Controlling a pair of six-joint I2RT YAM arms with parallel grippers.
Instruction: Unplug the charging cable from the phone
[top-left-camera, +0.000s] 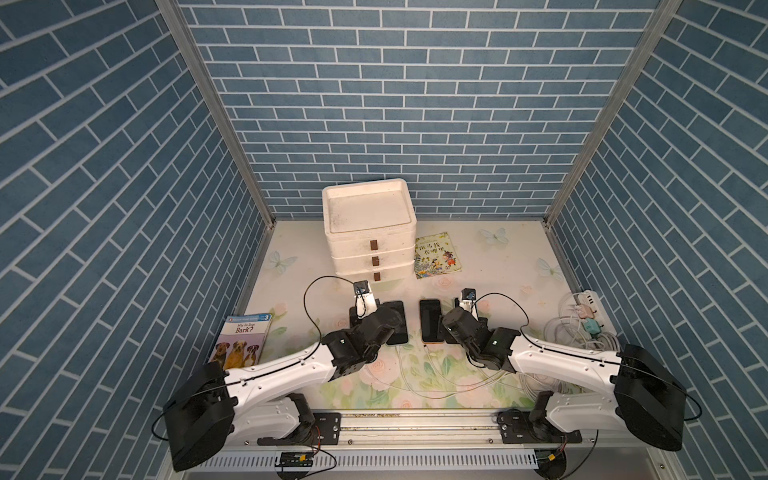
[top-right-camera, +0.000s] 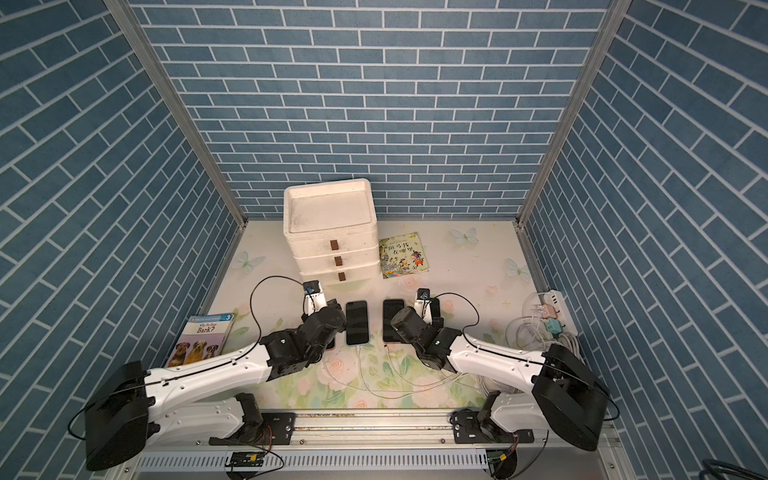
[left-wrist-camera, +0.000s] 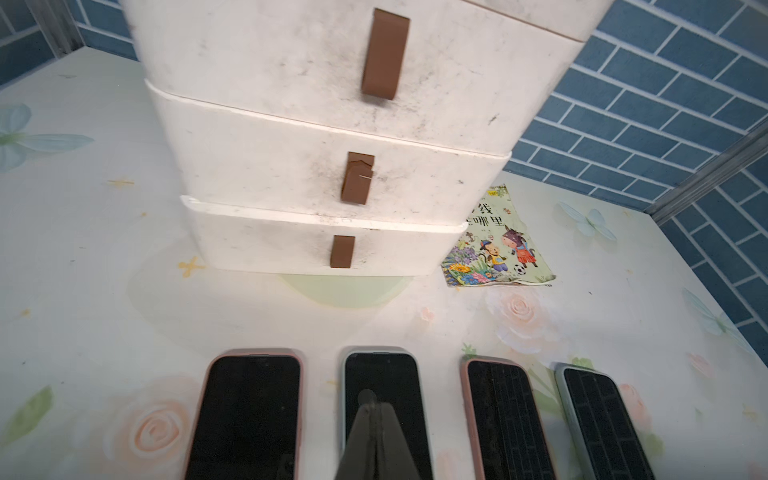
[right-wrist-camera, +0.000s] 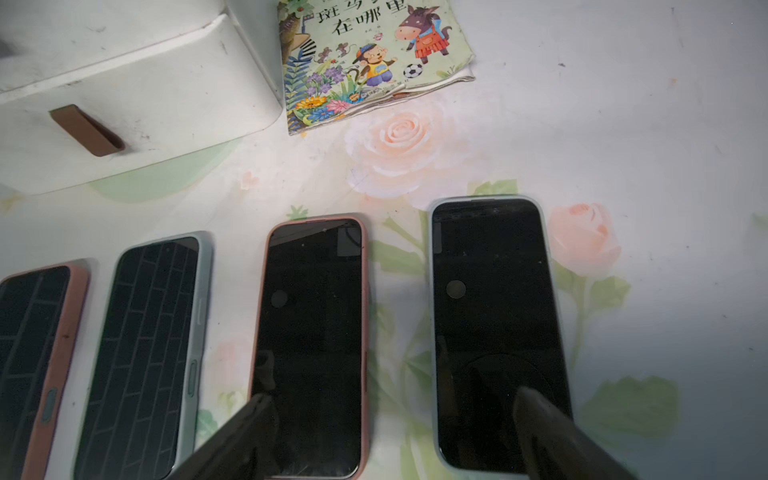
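Four phones lie in a row; in the left wrist view a pink-edged phone (left-wrist-camera: 244, 404) is leftmost, then a mint one (left-wrist-camera: 384, 376). My left gripper is shut over the mint one, nothing visible between its fingers. In the right wrist view my right gripper stands open over the two rightmost phones, pink (right-wrist-camera: 310, 336) and pale (right-wrist-camera: 494, 320). Thin white cables (top-right-camera: 376, 392) run from the phones' near ends in the top views; where they meet the phones is mostly hidden by the arms.
A white drawer unit (top-left-camera: 369, 228) and picture book (top-left-camera: 437, 254) stand behind the phones. Another book (top-left-camera: 240, 340) lies at left; a power strip (top-left-camera: 588, 304) with coiled cables is at right. The back right is clear.
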